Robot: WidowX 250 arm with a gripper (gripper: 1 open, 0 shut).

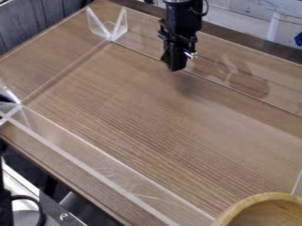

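Note:
The black gripper point(178, 55) hangs over the back middle of the wooden table point(141, 132), its fingers pointing down. It looks shut, with nothing clearly visible between its fingers, though it is small and dark in the view.
A round tan bowl point(260, 212) is at the front right corner, cut off by the frame. Clear plastic edging runs along the table's sides. The middle of the table is bare. Black cables lie off the table at the lower left.

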